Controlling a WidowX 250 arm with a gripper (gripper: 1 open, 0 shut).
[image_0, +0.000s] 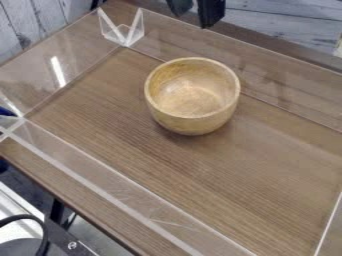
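Note:
A wooden bowl (191, 95) sits on the wooden tabletop (187, 190), empty as far as its inside shows. The dark gripper (201, 16) is at the top edge, above and behind the bowl and clear of it, mostly cut off by the frame, so the state of its fingers is hard to see.
A small clear plastic object (122, 28) stands at the back left. Transparent strips run along the table's left and front edges, with a dark cable at the lower left corner. The table around the bowl is clear.

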